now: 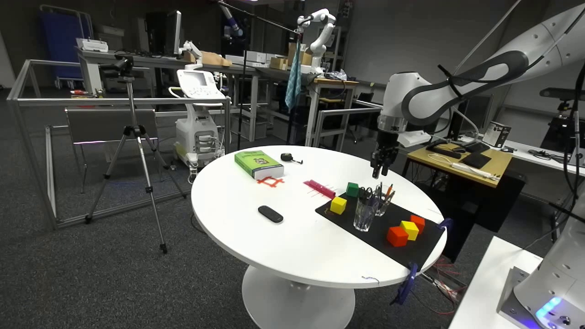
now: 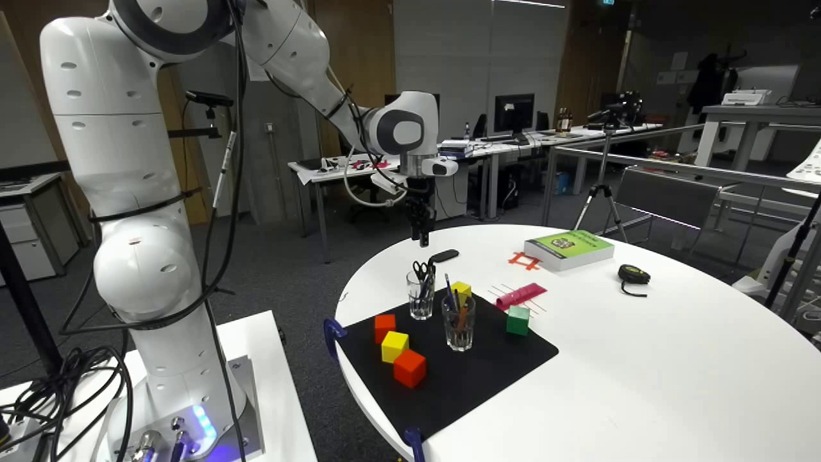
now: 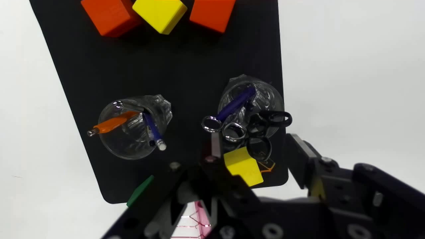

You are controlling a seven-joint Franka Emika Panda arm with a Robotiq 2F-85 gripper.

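Above the far side of the black mat (image 1: pixel 400 252), my gripper (image 1: pixel 378 171) hangs well clear of the table, pointing down. In the wrist view its fingers (image 3: pixel 216 146) are spread with a gap between them, and nothing is held. Below that gap appear a yellow cube (image 3: pixel 243 166) and the glass holding scissors (image 3: pixel 251 99), both still under the fingertips. A second glass with pens (image 3: pixel 129 129) stands to the left in that view. The green cube (image 2: pixel 517 320) sits near a mat corner, partly hidden by my gripper in the wrist view.
Two red cubes (image 2: pixel 409 369) and another yellow cube (image 2: pixel 394 346) form a row on the mat. Blue clamps (image 1: pixel 406 285) grip the table edge. A black oblong object (image 1: pixel 270 214), green book (image 1: pixel 258 164), tape measure (image 1: pixel 290 158) and pink object (image 1: pixel 319 189) lie farther off.
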